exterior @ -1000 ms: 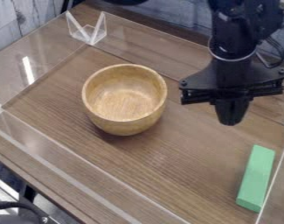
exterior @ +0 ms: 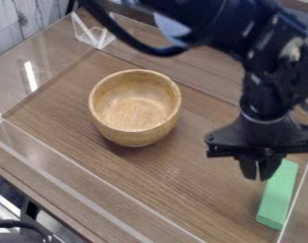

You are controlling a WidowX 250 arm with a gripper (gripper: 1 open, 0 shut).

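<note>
A green rectangular block (exterior: 277, 195) lies on the wooden table at the lower right. The black gripper (exterior: 260, 169) hangs just above and left of the block's upper end, its tip pointing down; whether its fingers are apart is hard to make out. A round wooden bowl (exterior: 135, 104) sits left of centre, well apart from the gripper.
The wooden table (exterior: 131, 190) is clear below and left of the bowl. A small clear plastic object (exterior: 93, 33) lies at the back left. Table edges show at the left and along the right.
The arm and gripper have moved down and a little to the right, toward the green block. The bowl and block stay in place.
</note>
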